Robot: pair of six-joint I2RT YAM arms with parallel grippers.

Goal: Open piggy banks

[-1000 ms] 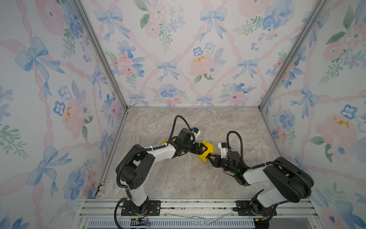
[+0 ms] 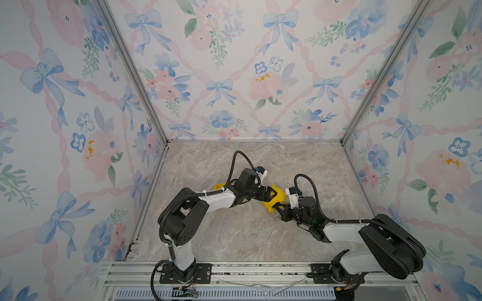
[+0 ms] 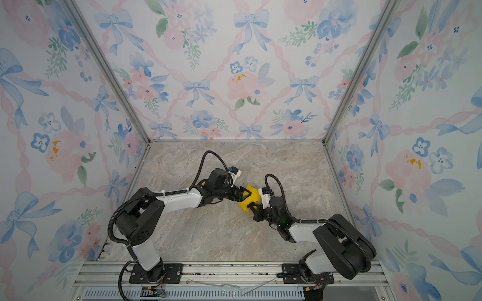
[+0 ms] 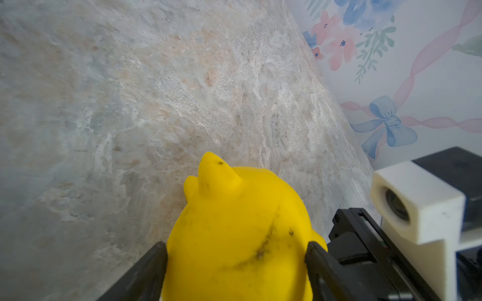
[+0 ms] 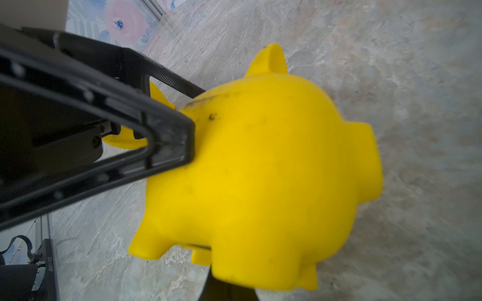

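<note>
A yellow piggy bank [image 2: 276, 196] is held up between my two arms, near the middle of the workspace. My left gripper is shut on it, a finger pressed to either side of its body. In the right wrist view the pig [image 5: 271, 160] hangs on its side, snout to the right and feet downward, with the left gripper's fingers around its rear. My right gripper reaches underneath the pig near its belly; its fingers are together, with nothing seen between them. The pig hides the tips and any belly plug.
More yellow [image 2: 219, 186] shows behind the left forearm, mostly hidden; it looks like another piggy bank. The stone-patterned table [image 2: 211, 240] is clear in front and behind. Floral walls [image 2: 226, 75] close in the sides and back.
The piggy bank and left gripper have shifted slightly to the right. The right forearm has swung a little lower and outward, while its gripper remains at the pig's underside.
</note>
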